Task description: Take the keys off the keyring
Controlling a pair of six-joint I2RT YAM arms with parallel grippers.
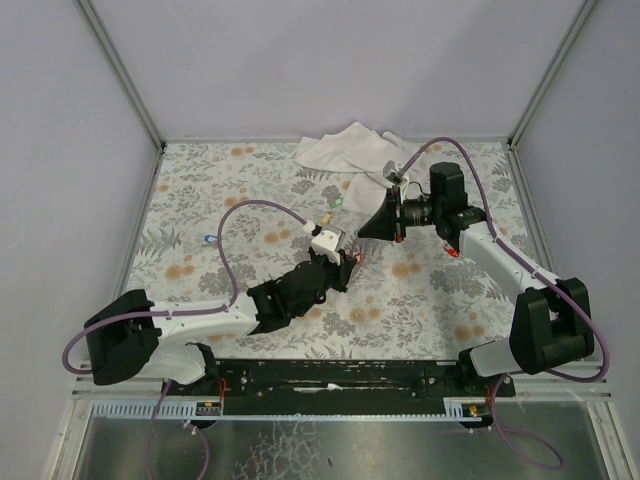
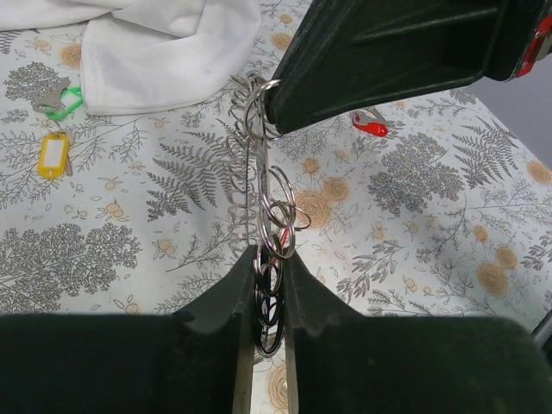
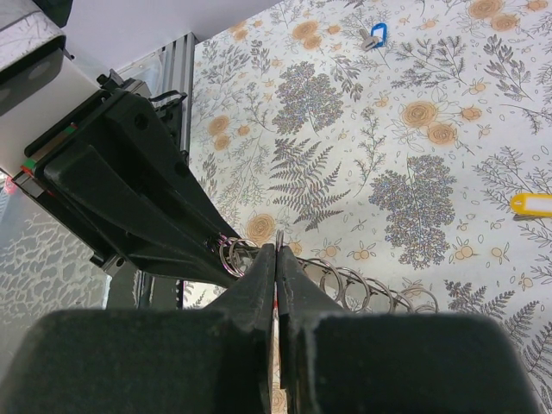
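My left gripper (image 1: 342, 270) is shut on a cluster of metal key rings (image 2: 269, 267), which hangs upright in the left wrist view between it and my right gripper (image 1: 370, 232). The right gripper is shut, its tips against the top rings (image 2: 259, 95); whether anything is between them is hard to tell. A yellow key tag (image 2: 53, 155), a green tag (image 2: 65, 105), a red tag (image 2: 371, 125) and a blue tag (image 3: 380, 34) lie on the patterned mat.
A white cloth (image 1: 350, 152) lies at the back of the floral mat (image 1: 200, 260). Much of the mat's left side is clear, with metal rails along the edges.
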